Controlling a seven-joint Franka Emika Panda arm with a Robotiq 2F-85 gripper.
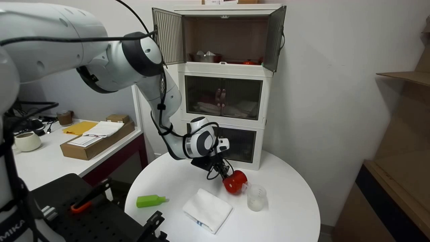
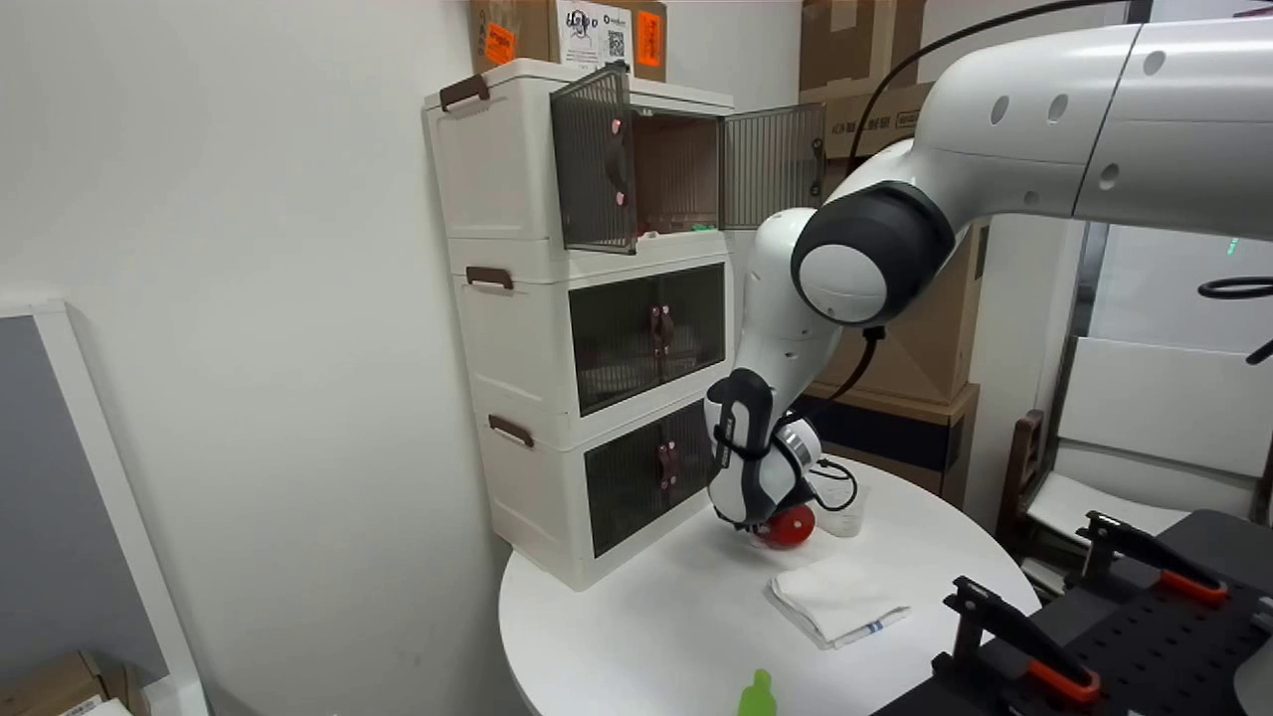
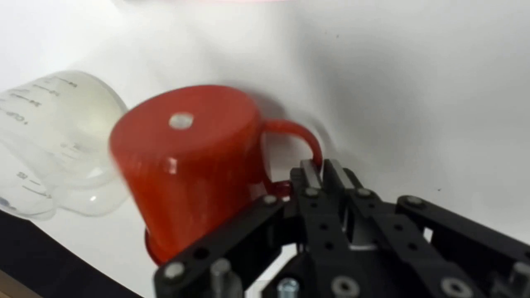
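Observation:
A red mug is tipped over, its round base facing the upper part of the wrist view. My gripper is shut on the mug's handle, at the part farthest from the body. In exterior view 1 the red mug is at or just above the round white table; I cannot tell whether it touches the surface. A clear measuring cup with printed marks stands just right of it, very close. In exterior view 2 the arm partly covers the red mug.
A folded white towel and a green bottle lie on the round table. Behind the gripper rises a stacked cabinet with its top doors open. Free table space lies along the right side.

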